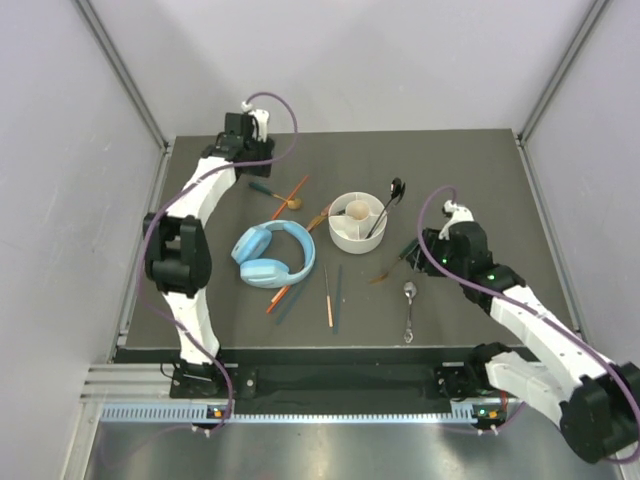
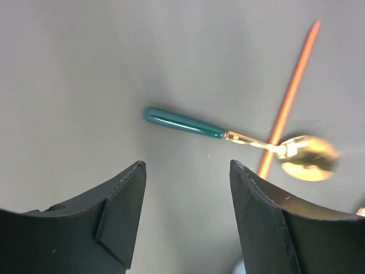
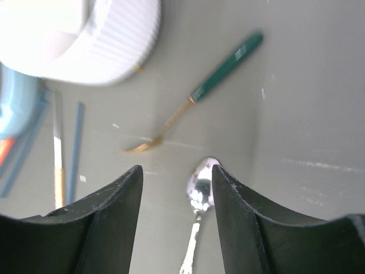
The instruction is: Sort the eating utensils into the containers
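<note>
A white divided container [image 1: 349,229] stands mid-table with dark spoons [image 1: 397,188] in it. My left gripper [image 1: 258,165] is at the back left, fingers apart and empty; below it in the left wrist view lies a green-and-gold spoon [image 2: 182,123] across an orange chopstick [image 2: 293,80]. My right gripper stands open above a green-handled gold utensil [image 3: 222,68] and a silver spoon [image 3: 201,188]. Blue chopsticks [image 1: 338,300], a two-tone stick [image 1: 329,310] and more orange sticks lie at the front.
Blue headphones [image 1: 265,271] rest left of the container, over some sticks. The table [image 1: 480,170] is bare at the back right.
</note>
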